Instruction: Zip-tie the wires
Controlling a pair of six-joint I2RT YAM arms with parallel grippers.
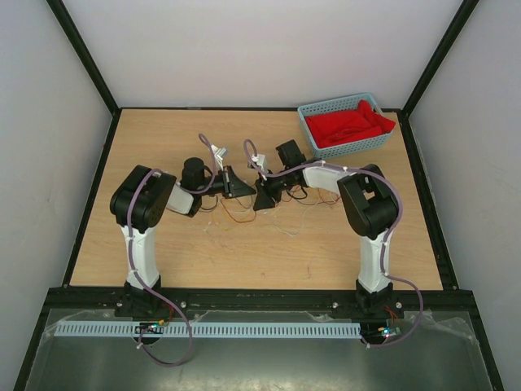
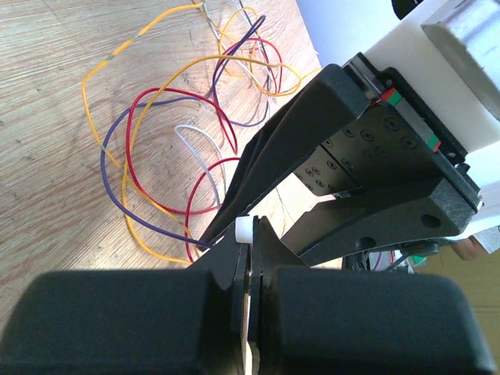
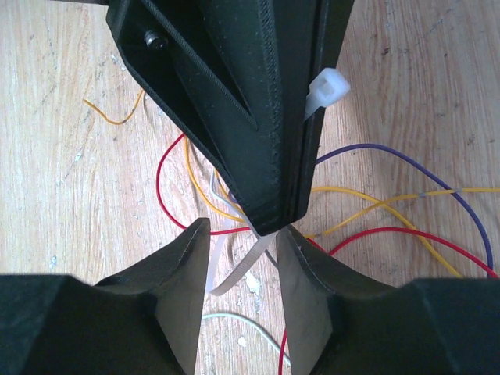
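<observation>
Both grippers meet over the wires at the table's middle. My left gripper is shut on a white zip tie, whose small head sticks up between its fingers; in the right wrist view the head [image 3: 326,88] shows at that gripper's fingers, with the strap [image 3: 248,262] curving below. My right gripper stands open just below the left one's tip, around part of the strap. Red wire [image 3: 422,238], yellow wire [image 3: 422,195], blue wire [image 2: 137,219] and white wire lie looped beneath on the wood.
A blue basket [image 1: 321,108] with red cloth sits at the back right. The table [image 1: 163,252] is clear at the front and back left. The two grippers are very close together.
</observation>
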